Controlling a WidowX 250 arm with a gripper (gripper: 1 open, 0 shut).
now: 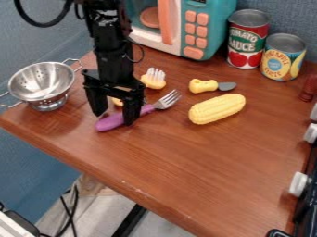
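Observation:
My black gripper (114, 104) is low over the table at left centre, its tip down at a purple-handled fork (154, 107), with a yellow item partly hidden behind it. Whether the fingers hold anything is unclear. A yellow-handled utensil (155, 80) lies behind the arm, a yellow-handled cutter (203, 86) to the right, and a yellow corn cob (216, 108) right of the fork.
A steel colander (41, 85) stands at the left edge. A teal toy microwave (196, 28), two cans (247, 40) (283, 57) and a small red bottle (310, 87) line the back. A black appliance (306, 199) is at the right. The front table is clear.

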